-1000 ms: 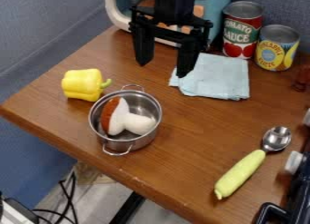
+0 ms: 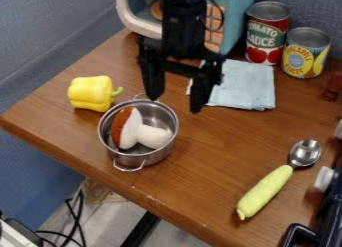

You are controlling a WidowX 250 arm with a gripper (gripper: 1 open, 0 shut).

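My black gripper (image 2: 175, 97) hangs open over the table behind a steel pot (image 2: 159, 157), its fingers apart with nothing visible between them. The pot holds a white piece (image 2: 150, 137) and a reddish-brown one. A yellow pepper (image 2: 91, 91) lies to the left of the pot. A folded light blue cloth (image 2: 243, 91) lies behind the gripper. A spoon with a yellow handle (image 2: 265, 191) rests at the front right.
A tomato sauce can (image 2: 265, 36) and a yellow can (image 2: 305, 55) stand at the back right, beside a small brown shaker (image 2: 333, 89). A toaster-like box (image 2: 231, 11) sits at the back. Black items line the right edge. The middle right is clear.
The gripper has moved lower in the view, toward the pot, and somewhat left. The objects on the table have not visibly moved.
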